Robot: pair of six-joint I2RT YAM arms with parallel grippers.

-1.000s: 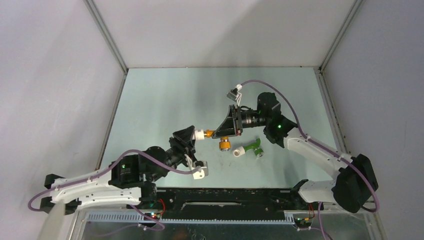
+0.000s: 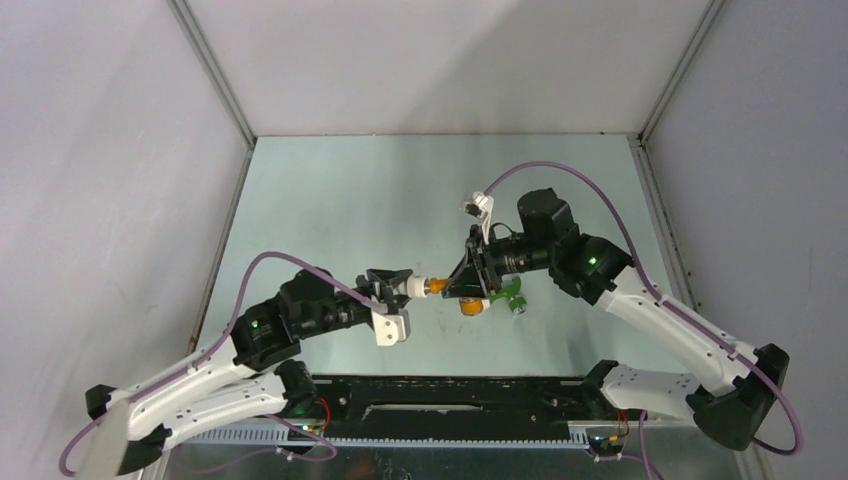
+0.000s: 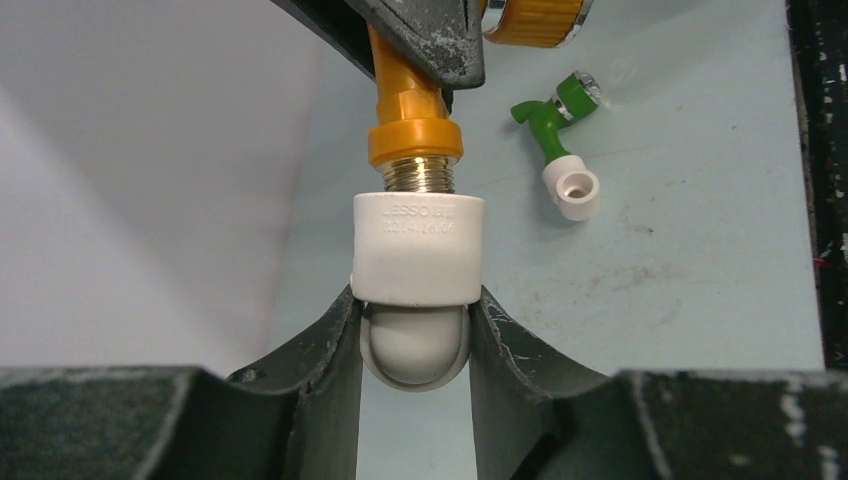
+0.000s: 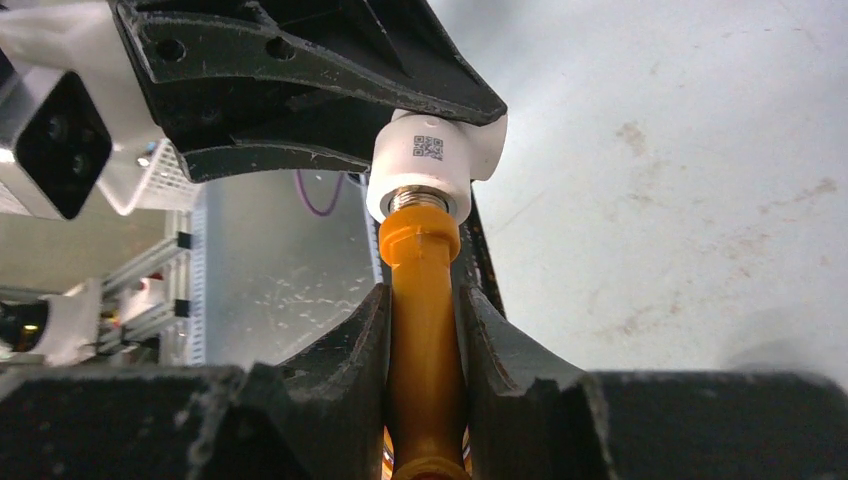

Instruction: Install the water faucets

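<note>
An orange faucet (image 4: 424, 320) with a brass thread is held in my right gripper, shut on its body. Its thread meets a white fitting (image 3: 418, 245), which sits between the fingers of my left gripper; these fingers touch its lower end. In the top view the two pieces form a horizontal line between both grippers, with the orange knob (image 2: 470, 306) hanging under my right gripper. A green faucet (image 3: 550, 130) with a white elbow fitting (image 3: 572, 190) lies on the board to the right.
The pale board (image 2: 340, 200) is clear at the back and left. The dark front rail (image 2: 450, 390) and white side walls (image 2: 130, 200) bound the space.
Both arms have moved rightward, carrying the joined pieces along, and the left wrist has come slightly round. The orange knob has shifted right toward the green faucet in the top view.
</note>
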